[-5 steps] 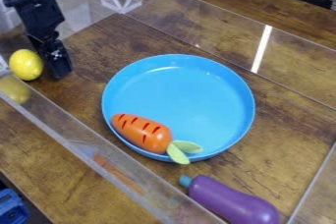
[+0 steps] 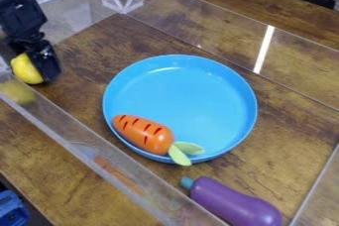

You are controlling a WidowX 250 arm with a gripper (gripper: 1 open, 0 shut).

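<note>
At the far left, my black gripper (image 2: 32, 54) is low over a yellow toy (image 2: 27, 69), which is partly hidden by its fingers; the fingers look open around it, though the dark shapes are hard to tell apart. A blue plate (image 2: 205, 93) holds an orange toy carrot (image 2: 139, 131) with pale green leaves at its lower left.
A clear plastic wall runs diagonally along the lower left, with another at the back. A purple toy eggplant (image 2: 232, 200) lies at the bottom right. Wooden floor around the plate has a purple toy eggplant and a yellow toy on it, and a blue object (image 2: 8, 208) sits at the bottom left edge.
My gripper has moved down onto the yellow toy, covering more of it.
</note>
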